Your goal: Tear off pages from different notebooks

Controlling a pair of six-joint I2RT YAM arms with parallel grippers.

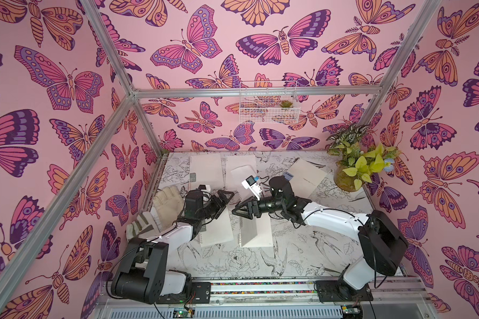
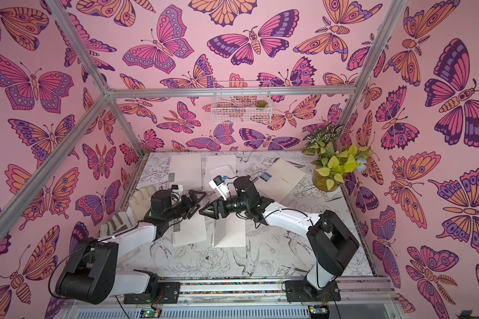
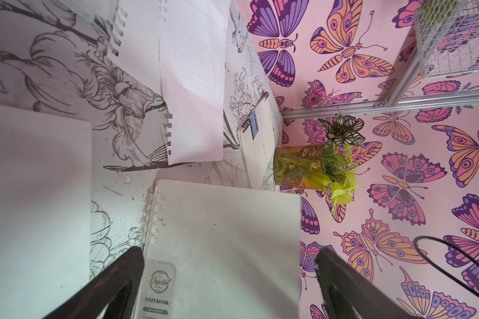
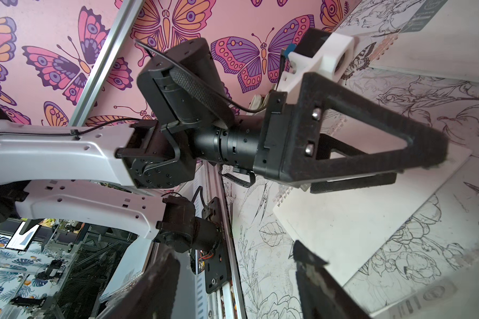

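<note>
Over the middle of the table my left gripper (image 1: pixel 231 204) and right gripper (image 1: pixel 236 210) face each other, close together. Both are open, with nothing seen between their fingers. Below the right one lies a spiral notebook (image 1: pixel 258 238), its upper end hidden by the gripper. Another pale notebook (image 1: pixel 217 234) lies to its left, partly covered by the left arm. In the left wrist view, a notebook with a printed label (image 3: pixel 223 228) shows between and beyond the blurred fingers. Torn lined pages with ragged edges (image 3: pixel 194 90) lie farther off.
A labelled notebook (image 1: pixel 210 169) lies at the back left, and a tilted one (image 1: pixel 306 177) at the back right. Work gloves (image 1: pixel 167 206) rest at the left edge. A potted plant (image 1: pixel 351 175) stands in the right rear corner. The front right of the table is clear.
</note>
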